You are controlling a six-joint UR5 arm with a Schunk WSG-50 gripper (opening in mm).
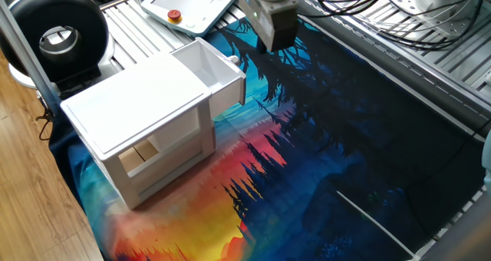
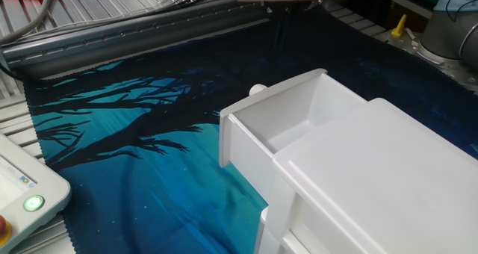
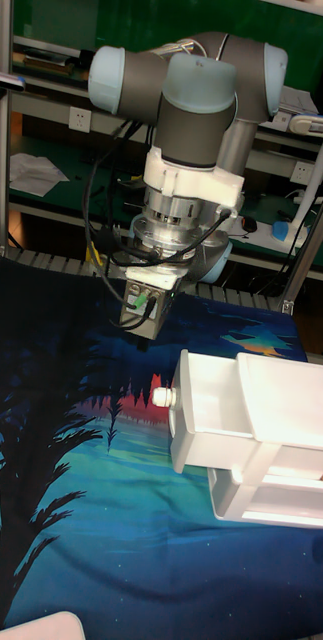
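A white cabinet (image 1: pixel 142 104) stands on the printed cloth, its upper drawer (image 1: pixel 216 71) pulled out. From the second exterior view, the inside of that drawer (image 2: pixel 287 119) looks bare. A round white knob (image 3: pixel 163 397) sits on the drawer's front. My gripper (image 1: pixel 261 47) hangs beyond the drawer front, apart from the knob, pointing down. Its dark fingers (image 3: pixel 141 343) are small and blend into the cloth, so the gap between them cannot be made out. No held object is visible.
A teach pendant (image 1: pixel 192 4) with a red stop button lies behind the cabinet. The dark side of the cloth (image 1: pixel 383 130) is open room, apart from a thin pale strip (image 1: pixel 376 221). A metal rail (image 2: pixel 142 41) runs along one edge.
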